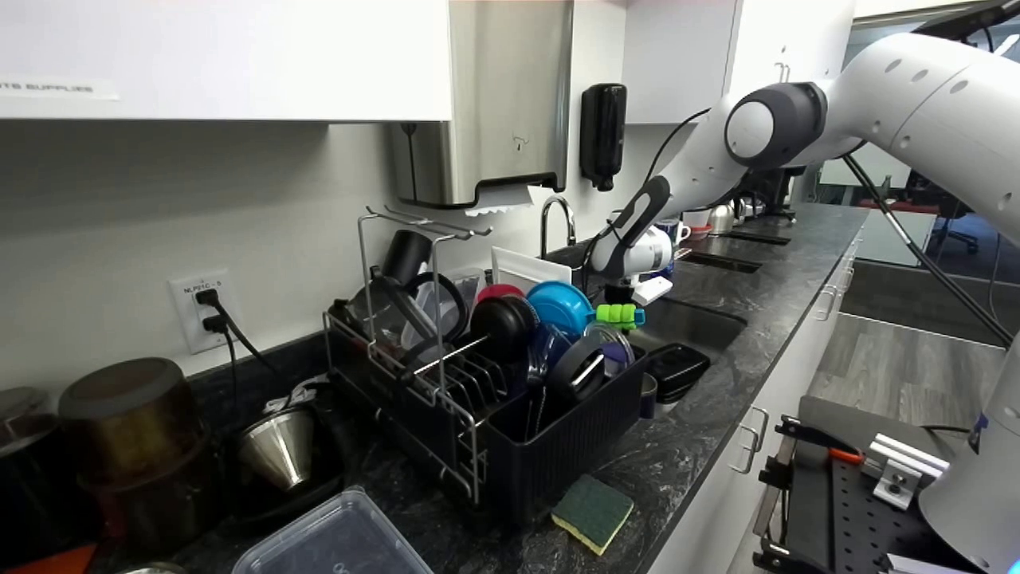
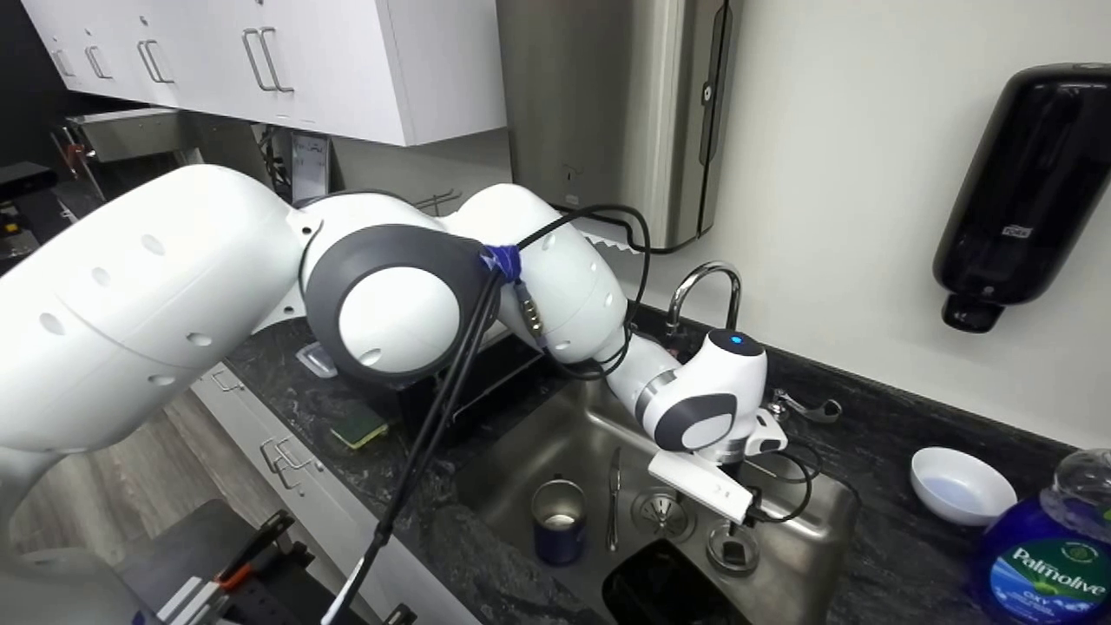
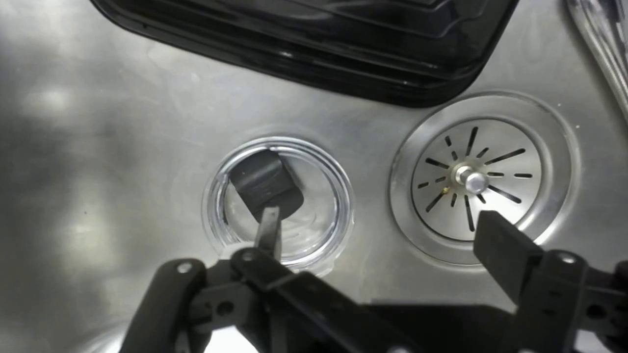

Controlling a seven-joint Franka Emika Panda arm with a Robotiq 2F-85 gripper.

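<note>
My gripper stands open above the sink floor, nothing between its fingers. In the wrist view, a round clear glass lid with a dark squarish handle lies flat below; the left fingertip overlaps that handle's near edge, though contact cannot be told. The right fingertip overlaps the rim of the drain. Exterior view 2 shows the same lid in the sink. Dishes in front hide the fingers in exterior view 1.
A black tray lies close to the lid. A blue cup and a knife are also in the sink. The faucet rises behind the arm. A full dish rack stands beside the sink.
</note>
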